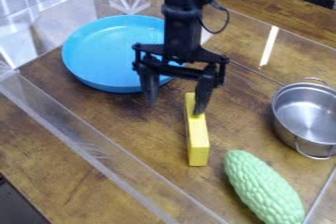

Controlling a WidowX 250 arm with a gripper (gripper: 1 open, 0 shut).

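Note:
My gripper [179,94] is open and dark, its two fingers lowered near the upper end of a yellow block [198,141] that lies on the wooden table [92,159]. The right finger hangs close over the block; whether it touches cannot be told. A blue plate [92,46] sits behind the gripper at the upper left, partly hidden by the arm.
A steel pot [305,120] stands at the right, with a green corn-like vegetable [262,184] below it at the lower right. The left front of the table is clear apart from a translucent strip along it.

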